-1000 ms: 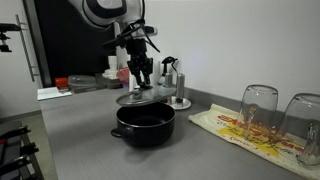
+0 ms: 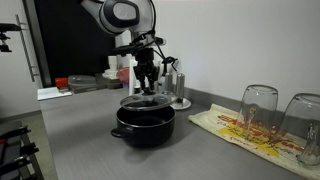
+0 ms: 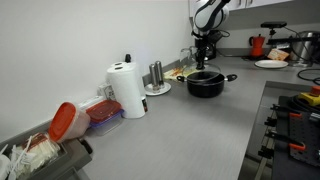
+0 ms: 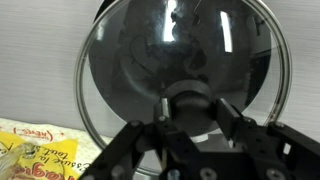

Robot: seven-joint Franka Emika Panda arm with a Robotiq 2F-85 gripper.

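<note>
A black pot (image 2: 145, 126) with side handles stands on the grey table. Just over it is a glass lid (image 2: 150, 101) with a metal rim and a black knob (image 4: 190, 108). My gripper (image 2: 147, 84) is shut on that knob. In the wrist view the lid (image 4: 150, 65) lies off-centre over the pot's dark opening. Exterior view 2 has the gripper (image 3: 201, 64) above the far-off pot (image 3: 206, 86). Whether the lid's rim touches the pot at any point, I cannot tell.
Two upturned glasses (image 2: 258, 106) stand on a yellow patterned cloth (image 2: 235, 130) to the right. Behind the pot is a metal shaker (image 2: 180, 86). A white canister (image 3: 123, 84) and a red-lidded container (image 3: 68, 122) line the wall. The table's front is clear.
My gripper has moved slightly right and down, carrying the lid. The lid now sits lower and more nearly over the pot, which has stayed in place.
</note>
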